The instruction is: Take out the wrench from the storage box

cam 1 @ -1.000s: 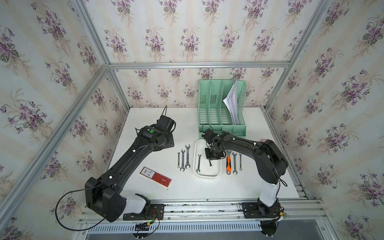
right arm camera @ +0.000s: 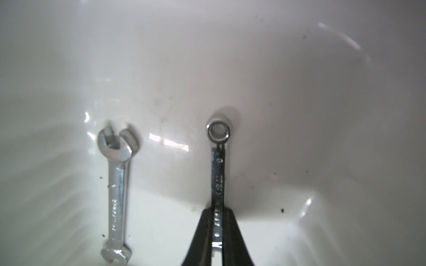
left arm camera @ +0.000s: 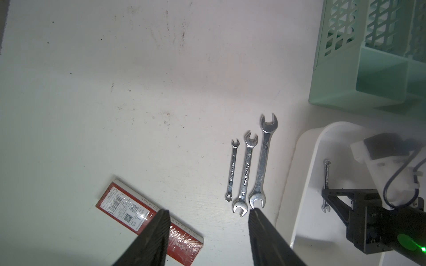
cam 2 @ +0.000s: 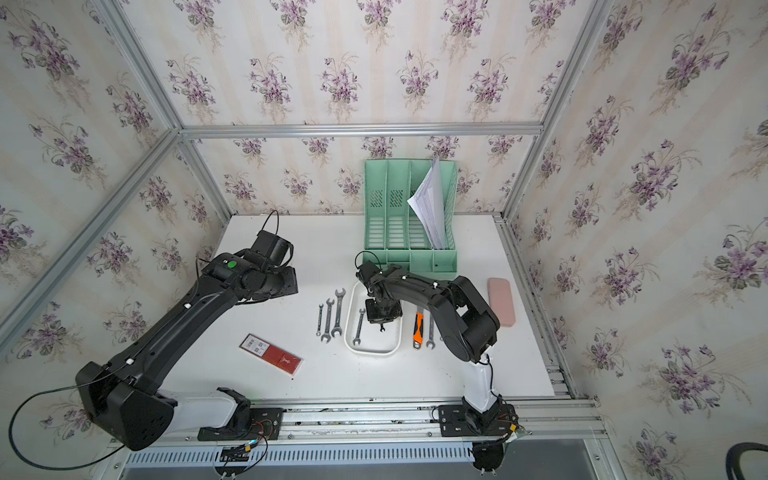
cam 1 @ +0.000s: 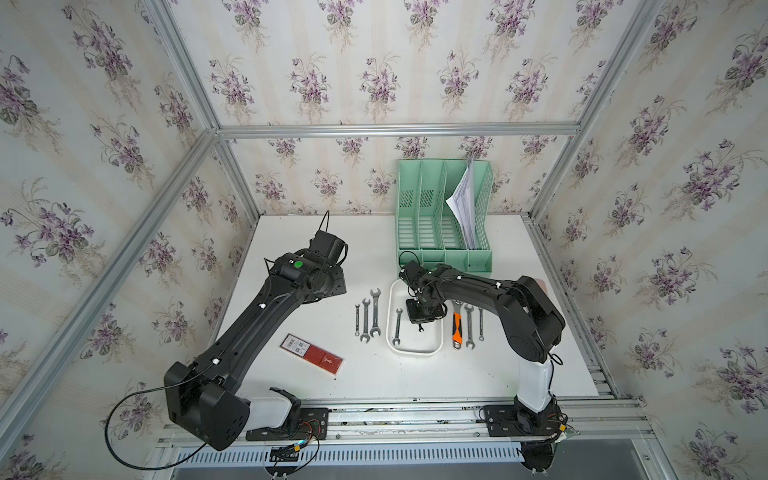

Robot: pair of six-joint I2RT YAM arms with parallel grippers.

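Two wrenches lie in the white storage box (cam 1: 417, 352). The small one, with a ring end (right arm camera: 218, 130), runs up the middle of the right wrist view. My right gripper has its narrow fingers close against both sides of this wrench's shaft, low in the box, with no gap showing. The larger silver wrench (right arm camera: 116, 195) lies to the left of it, apart from the fingers. My left gripper is open above the table at the left, with nothing held between its fingers.
Left of the box, three wrenches (left arm camera: 246, 173) lie side by side. A red box (cam 1: 312, 353) is at the front left. Right of the storage box are an orange-handled tool (cam 1: 457, 328) and more wrenches. The green file rack (cam 1: 444, 256) stands close behind.
The right arm has shifted slightly left and a little toward the front, within the storage box. The left arm has moved slightly to the left.
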